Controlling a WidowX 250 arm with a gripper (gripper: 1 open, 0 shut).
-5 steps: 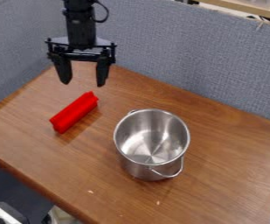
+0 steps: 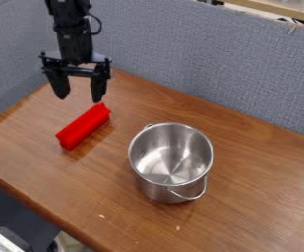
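A red cylinder-like bar (image 2: 84,126) lies diagonally on the wooden table (image 2: 128,207) at the left. Above and behind it hangs the black gripper (image 2: 80,92), its two fingers spread apart with nothing between them. A steel pot (image 2: 170,159) with two handles stands right of the bar, apart from it.
Grey padded walls (image 2: 207,64) border the table at the back and left. The right part of the table is clear, and the table's front-left edge is near the bar.
The gripper has moved left, and its fingers appear somewhat closer together. The bar and the pot have not moved.
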